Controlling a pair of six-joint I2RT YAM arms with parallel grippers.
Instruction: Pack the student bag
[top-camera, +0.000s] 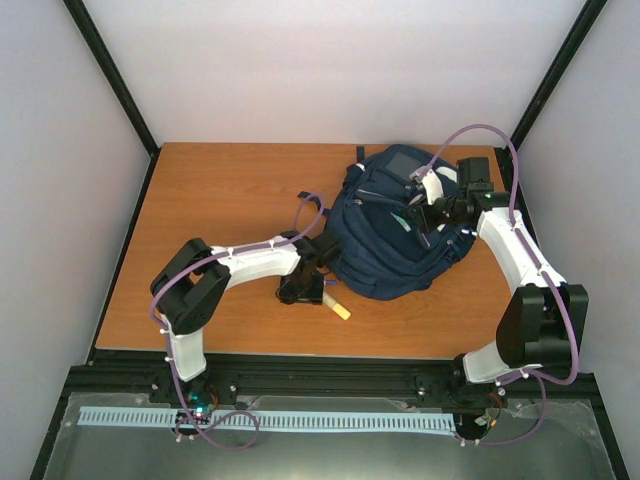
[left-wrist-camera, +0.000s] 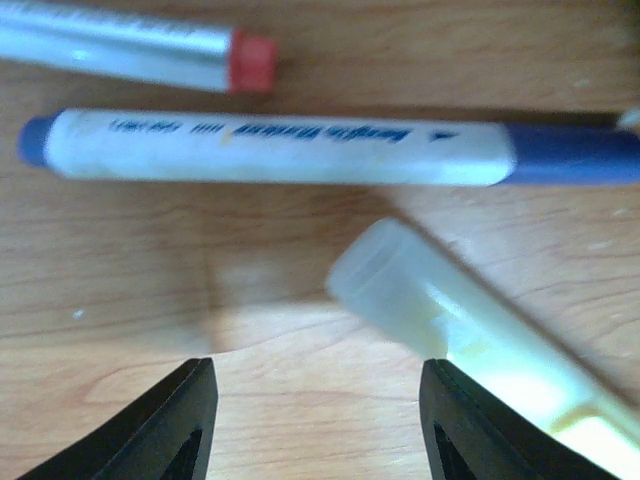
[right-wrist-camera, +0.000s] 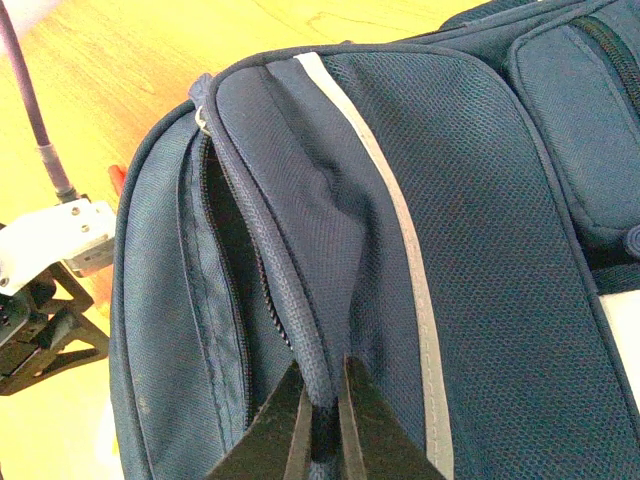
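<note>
A navy backpack (top-camera: 380, 250) lies on the right of the table. My right gripper is shut on the bag's fabric edge, beside an open zipper. My left gripper is open, low over the wood left of the bag, with nothing between its fingers. In the left wrist view a blue marker (left-wrist-camera: 290, 147) lies crosswise, a red-capped marker (left-wrist-camera: 140, 50) behind it, and a pale cylindrical item (left-wrist-camera: 480, 350) diagonally at right, seen yellowish from above (top-camera: 336, 305).
The wooden table (top-camera: 220, 180) is clear at the back left and at the front left. White walls stand around the back and sides.
</note>
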